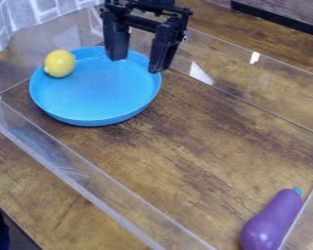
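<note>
The black gripper (138, 43) hangs over the back part of a blue plate (97, 94) at the upper left, its two fingers spread apart with nothing visible between them. A yellow round object (59, 62) sits on the left side of the plate. A purple eggplant (274, 221) lies on the wooden surface at the lower right, well away from the gripper.
The wooden surface (186, 166) is clear in the middle. Transparent walls or strips (55, 166) run along the lower left and the right side.
</note>
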